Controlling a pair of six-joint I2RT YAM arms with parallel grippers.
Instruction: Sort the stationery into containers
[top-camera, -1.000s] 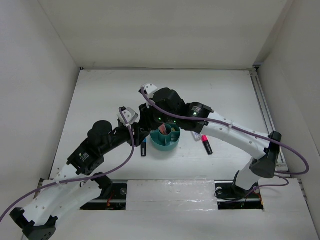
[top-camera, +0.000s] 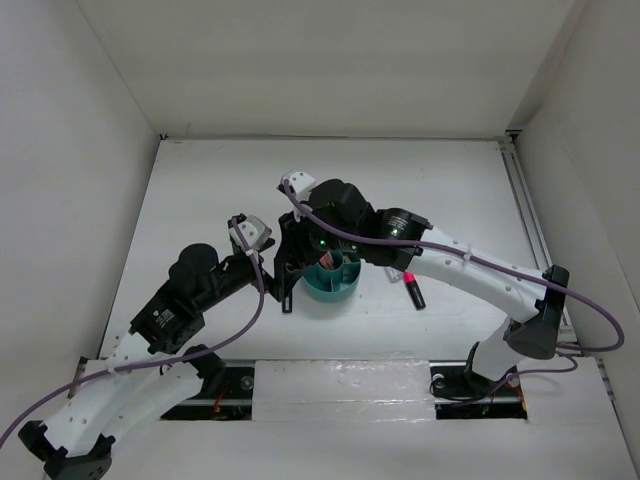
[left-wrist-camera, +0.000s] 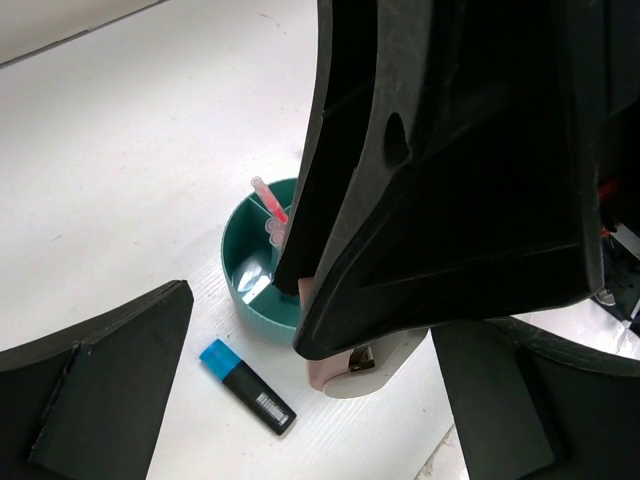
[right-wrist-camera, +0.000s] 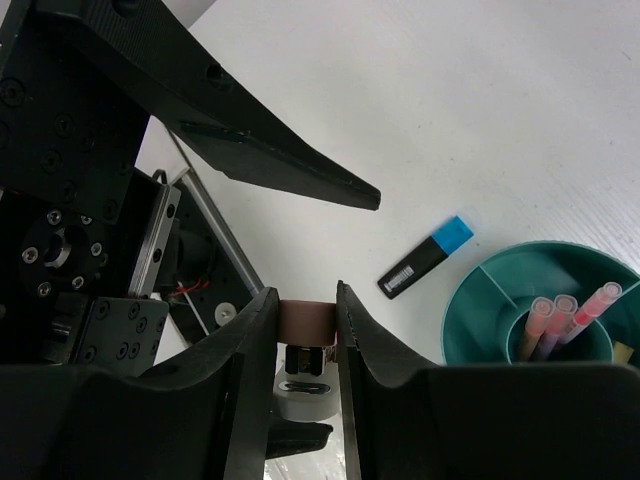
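My right gripper is shut on a pink-and-white stationery item (right-wrist-camera: 305, 390), held above the table. My left gripper stands open, its fingers either side of that item and my right gripper's black fingers in the left wrist view. Below, the teal divided holder (top-camera: 332, 289) contains several pink pens (right-wrist-camera: 560, 320). A black highlighter with blue cap (left-wrist-camera: 247, 385) (right-wrist-camera: 425, 258) lies beside the holder.
In the top view a red-capped black marker (top-camera: 414, 292) and a pale item (top-camera: 393, 273) lie right of the holder. The table's back and left are clear.
My left gripper has moved slightly left, away from the right gripper. The right arm has shifted very little.
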